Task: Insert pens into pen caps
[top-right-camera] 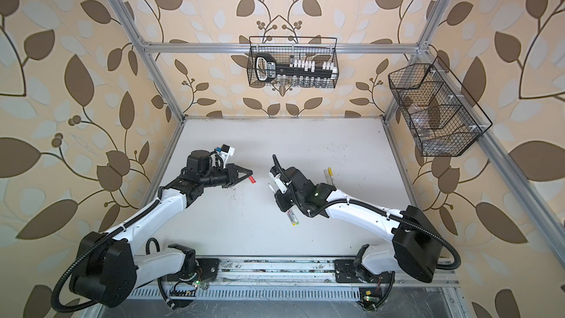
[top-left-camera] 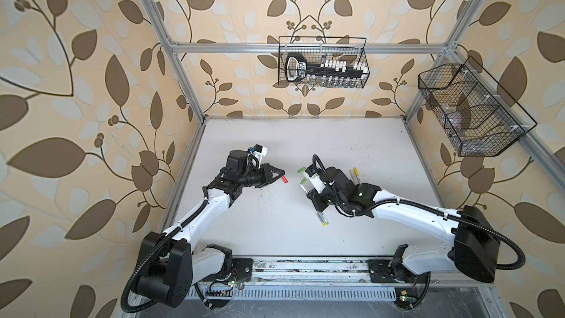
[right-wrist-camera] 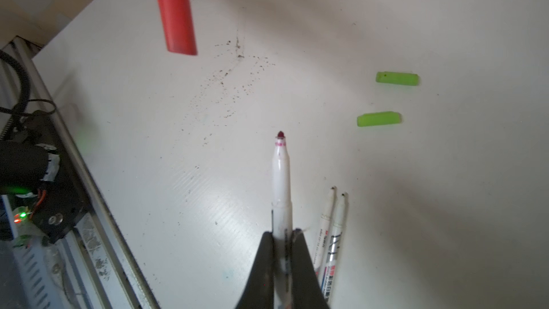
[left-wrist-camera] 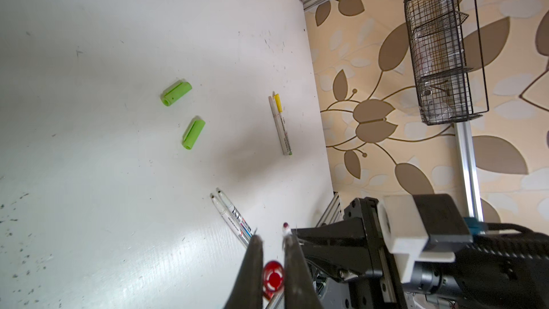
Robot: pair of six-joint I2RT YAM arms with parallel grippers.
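In the left wrist view my left gripper is shut on a red pen cap (left-wrist-camera: 273, 277), whose round end faces that camera. The same red cap (right-wrist-camera: 176, 17) hangs at the upper left of the right wrist view. My right gripper is shut on a white pen (right-wrist-camera: 280, 183) with a dark red tip, which sticks out past the fingers. Cap and pen are apart. Two green caps (right-wrist-camera: 397, 78) (right-wrist-camera: 379, 118) lie on the table. Two white pens (left-wrist-camera: 234, 209) (left-wrist-camera: 228, 220) lie side by side, partly hidden by the left fingers.
Another white pen (left-wrist-camera: 280, 126) lies on the right of the table, a yellow cap (left-wrist-camera: 278, 102) at its far end. Wire baskets (top-left-camera: 323, 64) hang on the back and right walls, above the table (top-left-camera: 264, 135). The table's back is clear.
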